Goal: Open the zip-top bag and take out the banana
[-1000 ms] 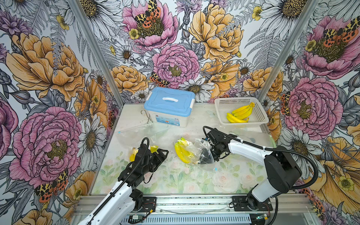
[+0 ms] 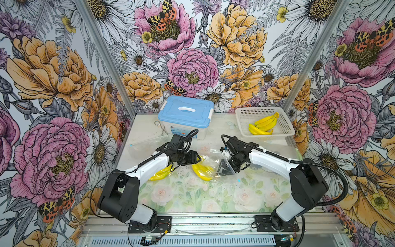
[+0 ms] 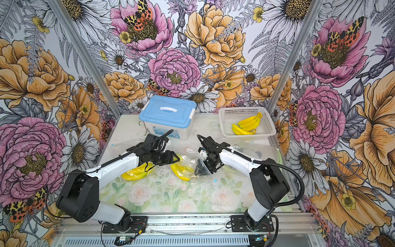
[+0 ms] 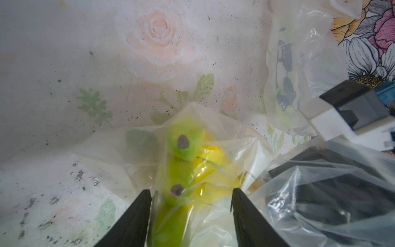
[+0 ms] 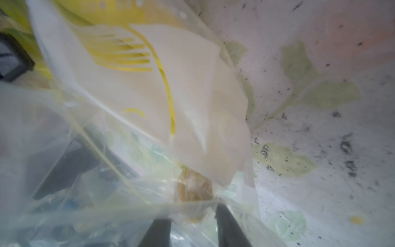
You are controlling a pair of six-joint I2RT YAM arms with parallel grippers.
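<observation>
A clear bag with bananas [image 2: 201, 170] lies mid-table. My left gripper is over it, fingers apart above the plastic and the bananas [image 4: 172, 222], whose tips show green in the left wrist view. My right gripper is at the bag's right end, fingertips apart and blurred behind clear film [image 5: 102, 193]; I cannot tell whether film is between them. Another banana [image 3: 133, 173] lies left, partly under my left arm.
A blue-lidded box [image 2: 185, 111] stands at the back left, a white basket [image 2: 242, 113] with bananas at the back right. The table's front [image 2: 246, 197] is clear.
My left gripper has moved from the front left backward and rightward to the middle bag. My right gripper has shifted slightly up and left.
</observation>
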